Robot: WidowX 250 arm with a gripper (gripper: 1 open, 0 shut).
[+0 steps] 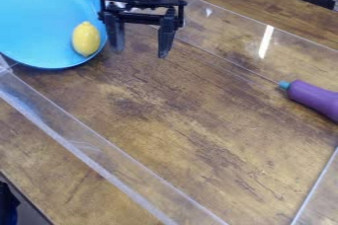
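Observation:
The black gripper [140, 37] hangs open at the top centre, just right of a blue plate [34, 46], with nothing between its fingers. A yellow lemon-like object [86, 38] rests on the plate near its right side. A purple eggplant-like object [311, 99] with a teal tip lies on the wooden table at the right.
Clear acrylic strips run along the left, back and right of the wooden table [172, 140]. The middle and front of the table are bare.

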